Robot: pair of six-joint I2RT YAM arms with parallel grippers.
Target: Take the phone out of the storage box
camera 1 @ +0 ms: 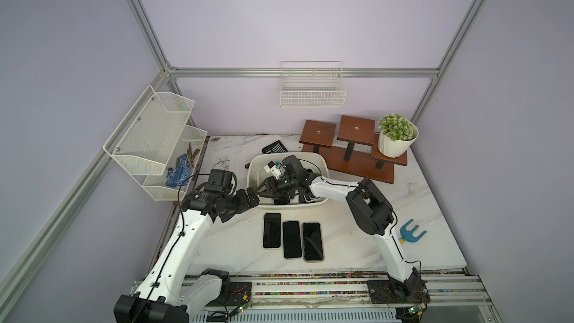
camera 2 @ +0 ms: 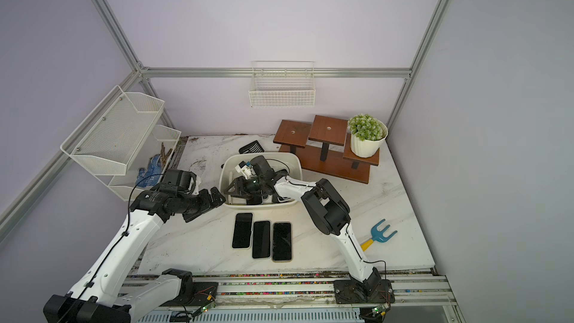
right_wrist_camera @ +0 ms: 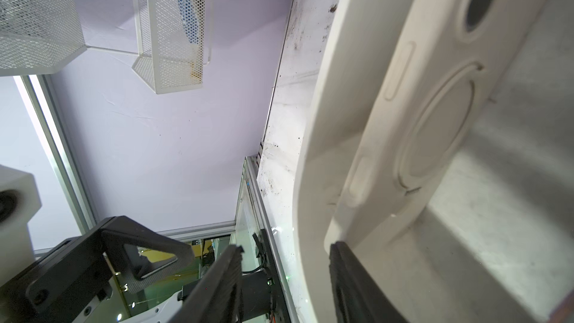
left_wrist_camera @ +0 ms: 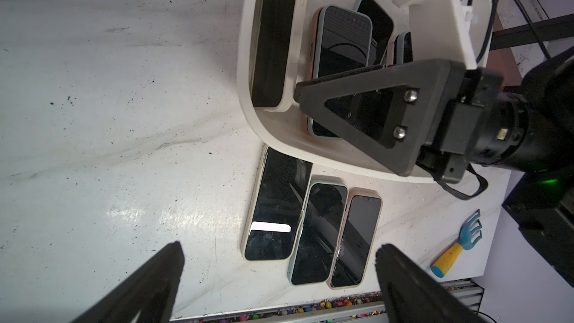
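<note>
A pale storage box [camera 1: 323, 201] holds several phones. One phone [left_wrist_camera: 276, 36], in a cream case [right_wrist_camera: 439, 113], leans on its edge against the box's left wall, dark screen facing that wall. My right gripper [camera 1: 263, 190] is low over the box's left end, beside this phone. In the right wrist view its fingers [right_wrist_camera: 343, 281] stand apart, the near one close to the phone's lower end; no phone shows between them. Just outside the left rim waits my left gripper, open and empty. Other phones [left_wrist_camera: 343, 36] lie in the box, partly hidden by the right gripper.
On the table in front of the box lie three phones, left [camera 1: 272, 230], middle [camera 1: 291, 239] and right [camera 1: 312, 241]. A brown stand [camera 1: 358, 164] with a potted plant [camera 1: 396, 134] is behind right. A blue fork [camera 1: 411, 232] lies at right. The front-left tabletop is otherwise clear.
</note>
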